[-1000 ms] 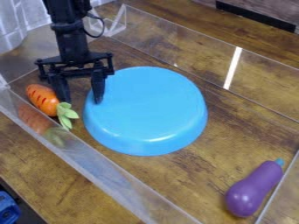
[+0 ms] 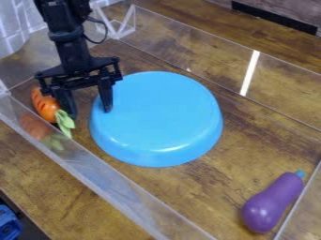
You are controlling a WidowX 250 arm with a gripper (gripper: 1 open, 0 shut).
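Observation:
My black gripper [image 2: 78, 86] is low at the upper left, between an orange toy carrot [image 2: 45, 105] with pale green leaves and a large upturned blue round dish or lid [image 2: 156, 120]. Its fingers point down beside the dish's left edge, partly over the carrot's far end. I cannot tell whether they are open or shut, or whether they touch either thing.
A purple toy eggplant [image 2: 271, 204] lies at the lower right. Clear plastic walls [image 2: 126, 206] border the wooden work surface. The right and lower middle of the wood is mostly bare. A small blue object [image 2: 6, 223] shows at the lower left edge.
The carrot has shifted slightly up and left, and less of its leaves shows beside the dish. My gripper has moved slightly down and left.

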